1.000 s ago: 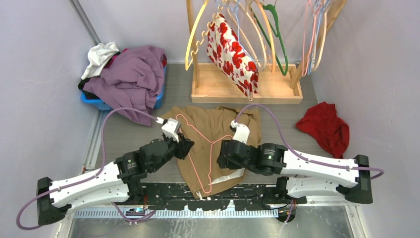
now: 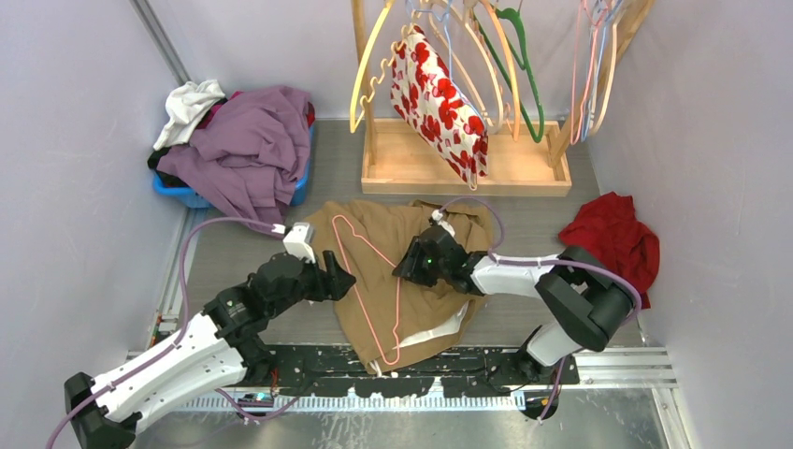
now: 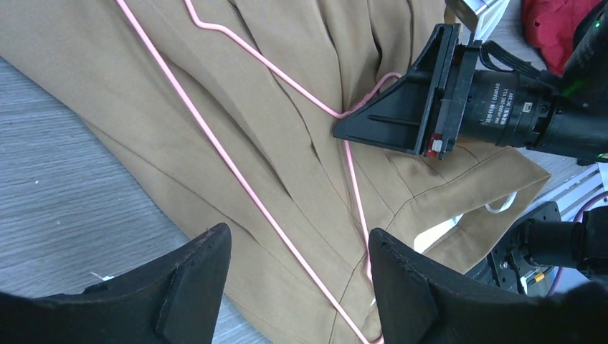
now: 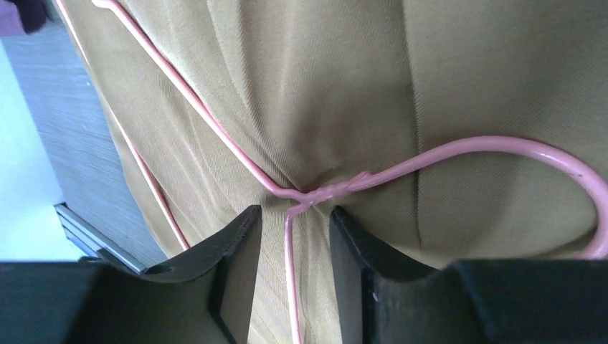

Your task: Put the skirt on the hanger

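Observation:
The brown skirt (image 2: 374,229) is spread flat on the grey floor, with a pink wire hanger (image 2: 365,313) lying on top of it. My left gripper is open above the skirt's left side, nothing held; one long hanger wire passes below its gap. My right gripper is at the hanger's twisted neck (image 4: 330,191). Its fingers stand apart, the neck and a wire showing across the gap between the tips. The hook (image 4: 545,152) curves away to the right over the cloth. Whether the right fingertips touch the wire I cannot tell.
A wooden rack (image 2: 402,173) at the back carries several hangers and a red-flowered cloth (image 2: 435,103). Blue basket (image 2: 194,198) with clothes is at the back left; a red garment (image 2: 612,243) lies at right. Bare floor shows left of the skirt.
My right gripper has moved up and left over the skirt to the hanger's neck, its arm swinging left. My left gripper has shifted slightly down and left. The hanger and skirt look unmoved.

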